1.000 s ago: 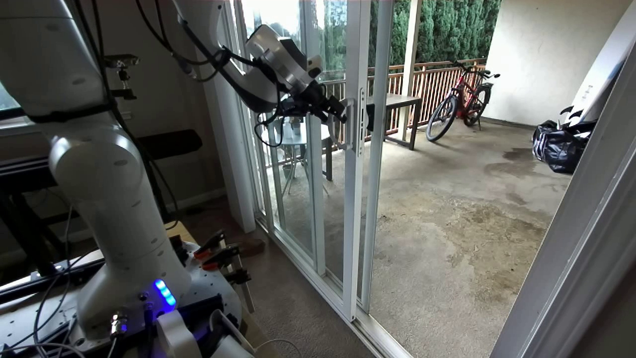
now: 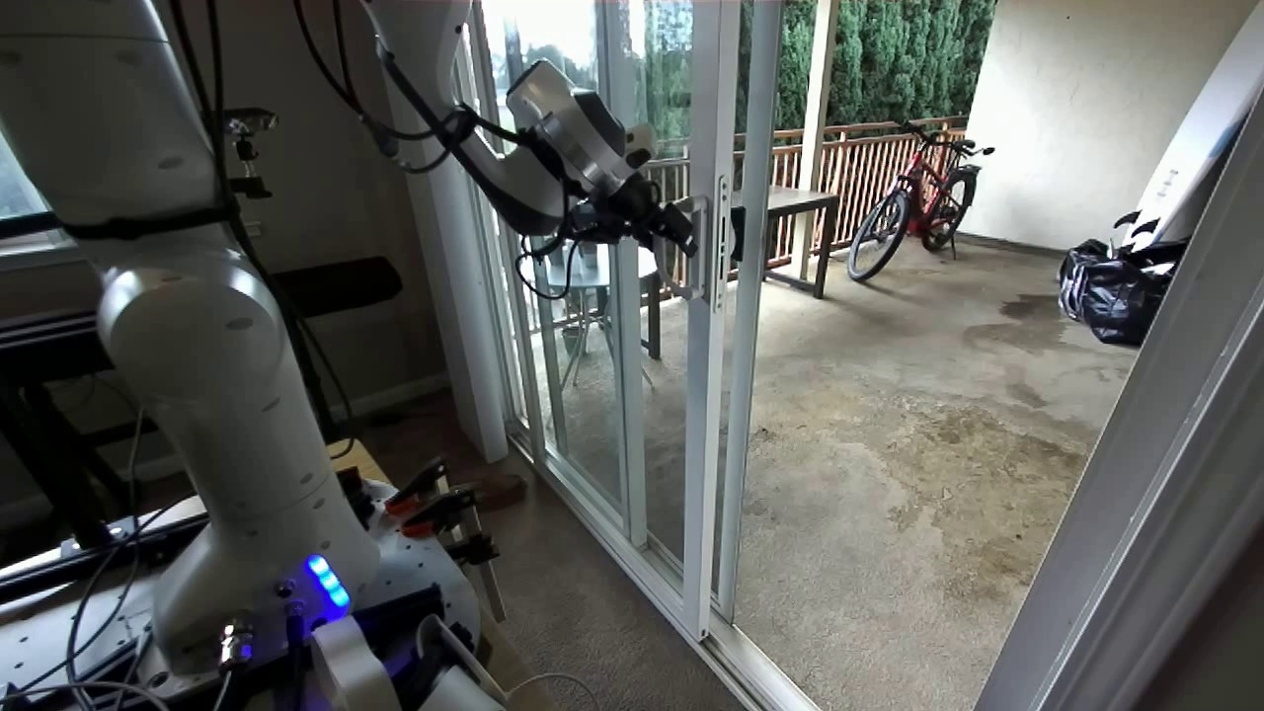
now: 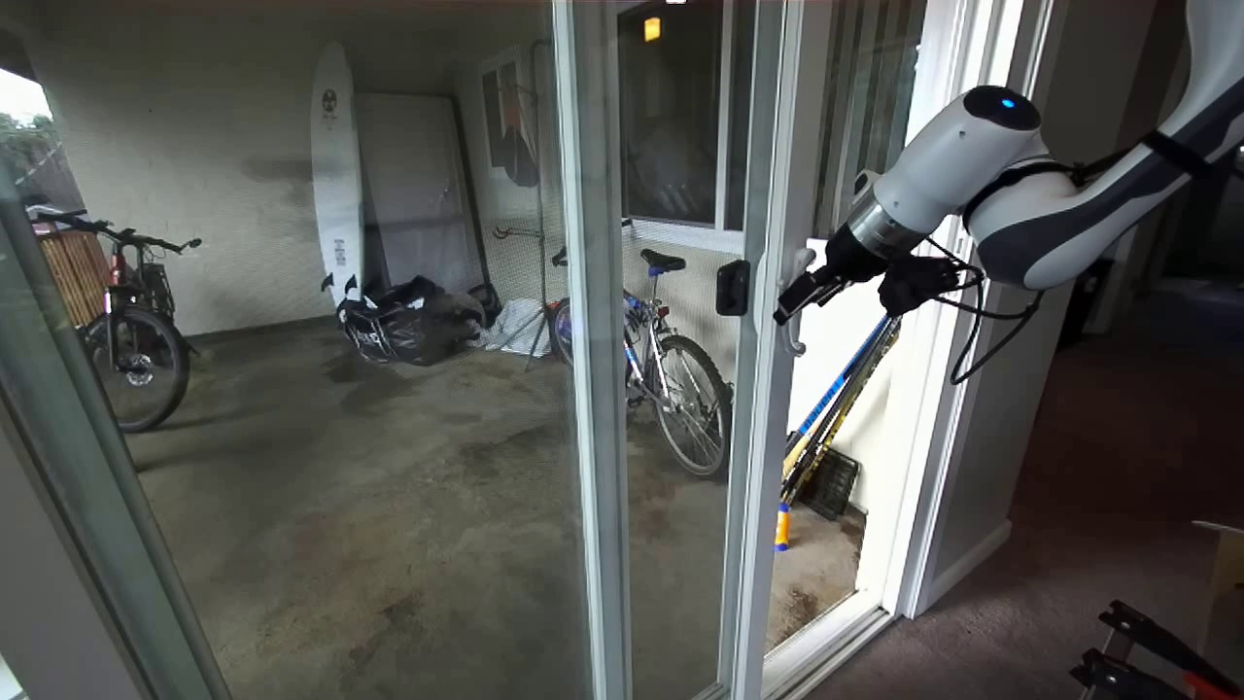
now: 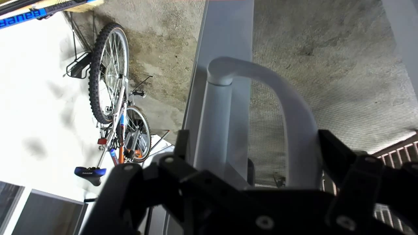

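A sliding glass door with a pale frame (image 2: 702, 391) stands partly open, with a white curved pull handle (image 2: 699, 243) on its edge. In the wrist view the handle (image 4: 299, 113) arches between the widely spread black fingers of my gripper. The right finger lies against or very near the curved bar; contact is hard to confirm. The other finger is beyond the handle's straight mounting part. From outside, the gripper (image 3: 795, 305) is level with the handle, angled down toward it. The lower handle is visible below the gripper.
A wide doorway opens onto a concrete patio (image 2: 877, 474) with a red bicycle (image 2: 918, 201) and a black bag (image 2: 1114, 290). Behind the glass are a small table and another bicycle (image 3: 676, 373). The floor track (image 2: 747, 664) runs below the door.
My gripper has moved right and slightly down, closer around the handle. The door's edge appears shifted very slightly to the right.
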